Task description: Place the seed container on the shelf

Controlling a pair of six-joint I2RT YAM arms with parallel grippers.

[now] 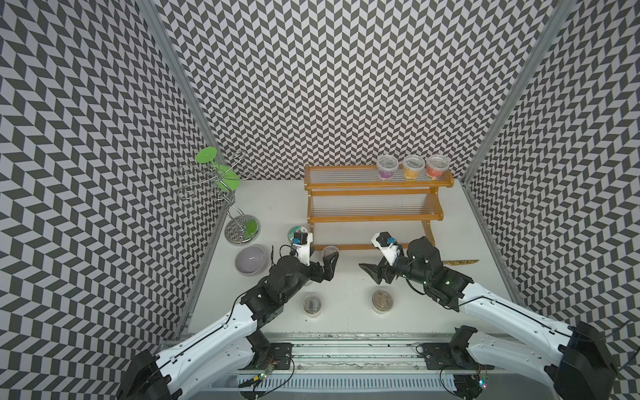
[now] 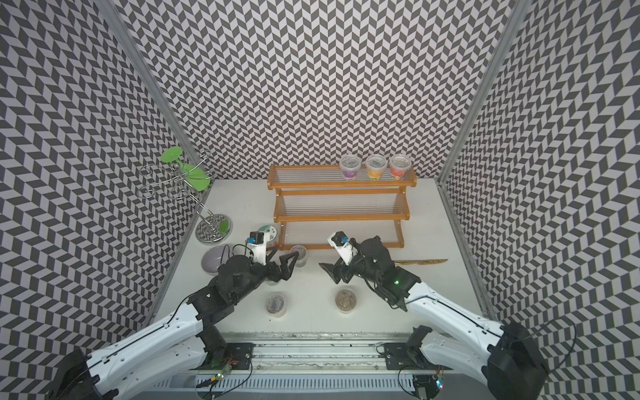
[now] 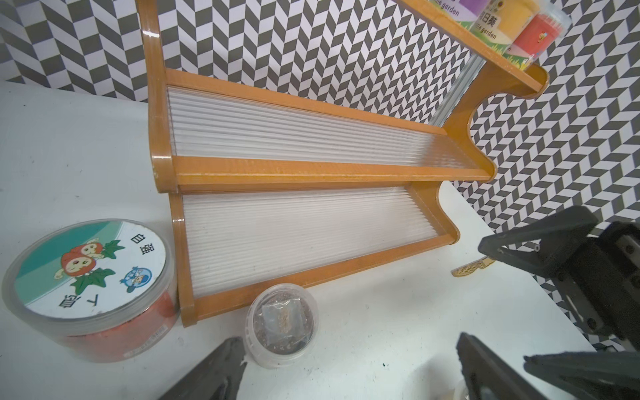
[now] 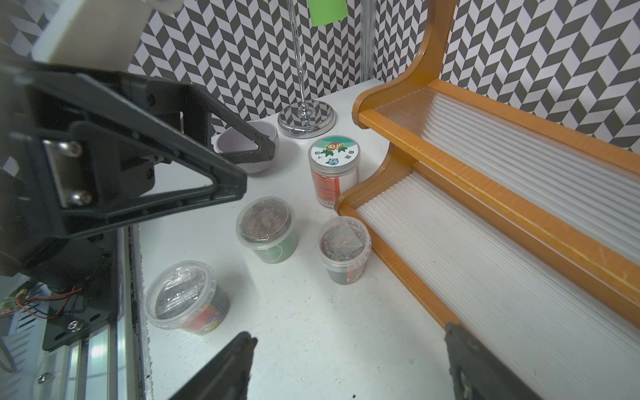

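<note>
Three seed cups, purple [image 1: 386, 166], orange [image 1: 412, 167] and red [image 1: 436, 166], line the right side of the wooden shelf's [image 1: 373, 218] top tier. A clear-lidded seed cup [image 3: 280, 324] stands on the table by the shelf's lower front corner. Two more, one green-sided [image 4: 268, 233] and one closer to the table's front [image 4: 186, 298], are seen in the right wrist view. A brown-topped cup [image 2: 345, 300] sits at front centre. My left gripper is open and empty near the corner cup. Open and empty, my right gripper hangs over mid-table.
A large jar with a printed lid [image 3: 93, 280] stands left of the shelf. Farther left are a purple bowl [image 1: 251, 260] and a metal stand with green leaves [image 1: 241, 228]. A gold knife-like strip [image 2: 423, 262] lies at right. The middle and lower shelf tiers look empty.
</note>
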